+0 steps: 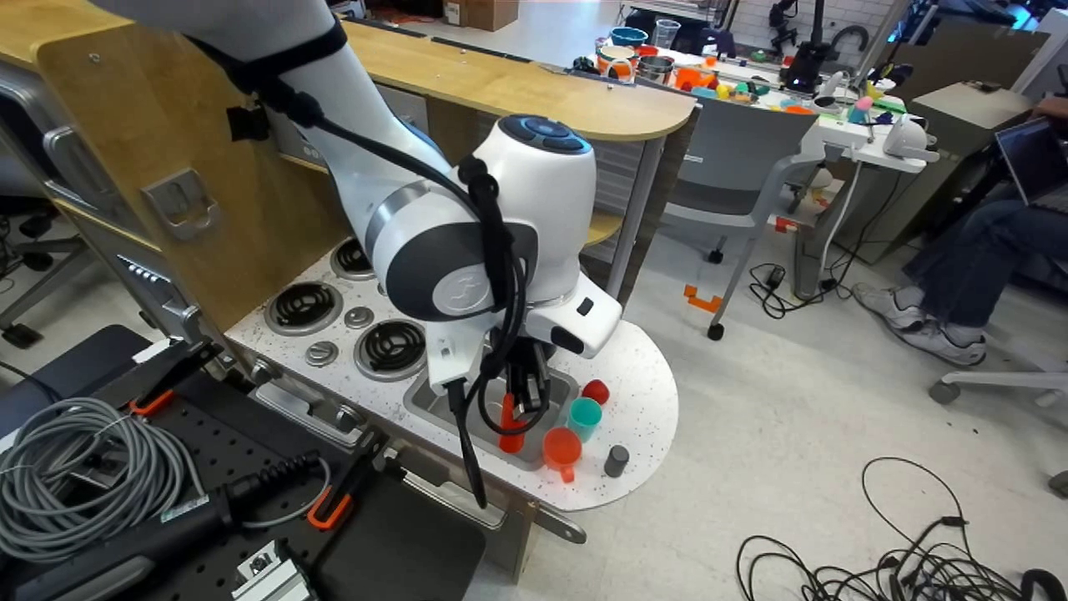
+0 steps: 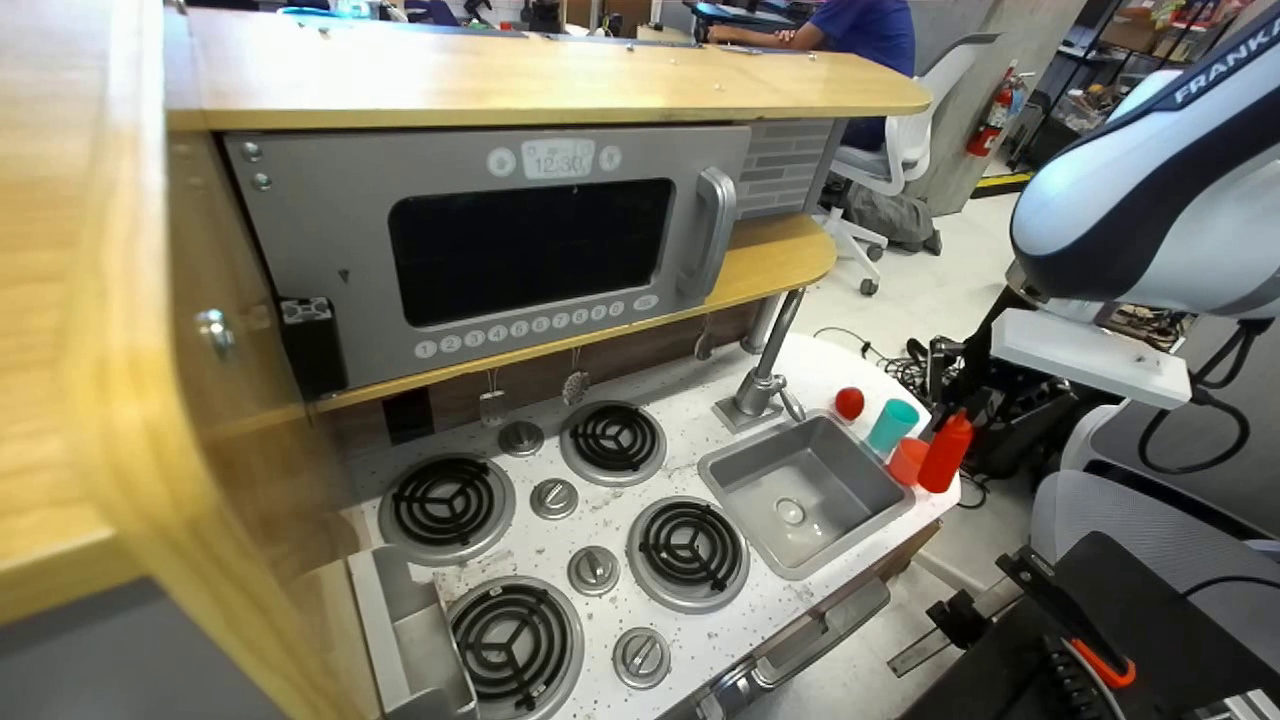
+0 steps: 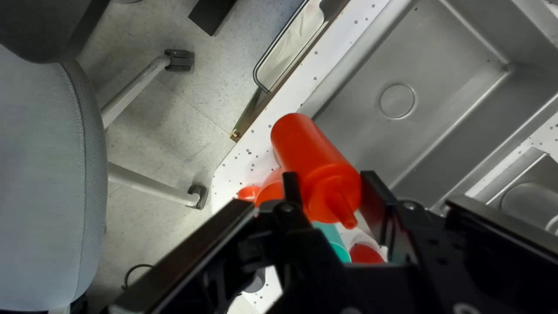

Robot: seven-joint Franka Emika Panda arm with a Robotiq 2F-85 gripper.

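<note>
My gripper is shut on a red squeeze bottle (image 3: 319, 162) with a pointed nozzle. The wrist view has the nozzle end between the fingers and the body stretching away towards the sink's edge. From exterior view 1 the bottle (image 1: 511, 425) hangs in front of the grey sink (image 1: 430, 406), below the gripper (image 1: 527, 386). Exterior view 2 places the bottle (image 2: 948, 452) upright, at the right of the counter, in line with an orange-red cup. Its exact height above the counter cannot be told.
On the counter's rounded end stand an orange-red cup (image 1: 562, 447), a teal cup (image 1: 585, 417), a red ball-like item (image 1: 596, 391) and a dark grey cylinder (image 1: 617, 461). The sink basin (image 2: 804, 492) looks empty. A faucet (image 2: 758, 390) rises behind it; stove burners (image 2: 693, 546) lie left.
</note>
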